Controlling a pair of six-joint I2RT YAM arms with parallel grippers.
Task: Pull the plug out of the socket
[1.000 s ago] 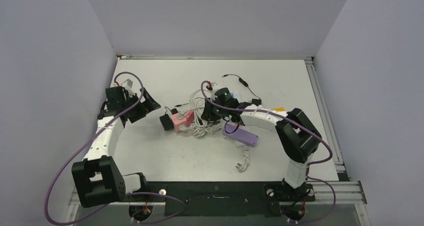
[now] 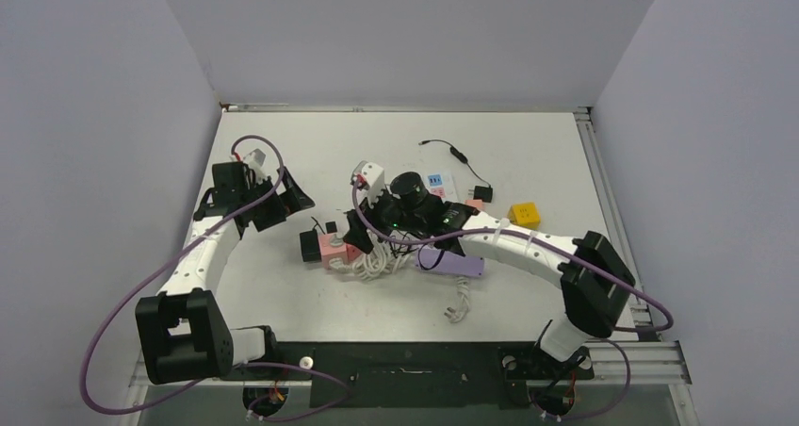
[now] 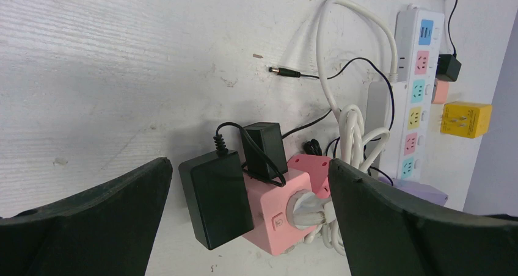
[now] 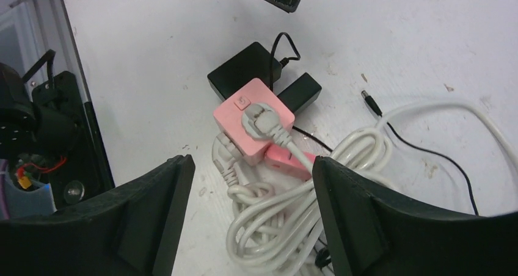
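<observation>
A pink cube socket [image 4: 235,117] holds a white plug [image 4: 262,120] on its upper face, with another white plug [image 4: 225,151] low at its side and white cable bundled beside it. My open left gripper hangs at the left above the socket and a black adapter [image 3: 217,199]. My right gripper, part open, is over the cable bundle near the pink socket, with no plug between its fingers.
A white power strip [image 3: 418,68], a yellow adapter [image 2: 523,214] and small chargers lie to the right. A purple strip [image 2: 452,264] lies below the right arm. The table's back is mostly clear.
My right gripper has moved toward the left in the top view. The pink socket and black adapter have shifted slightly since a second ago.
</observation>
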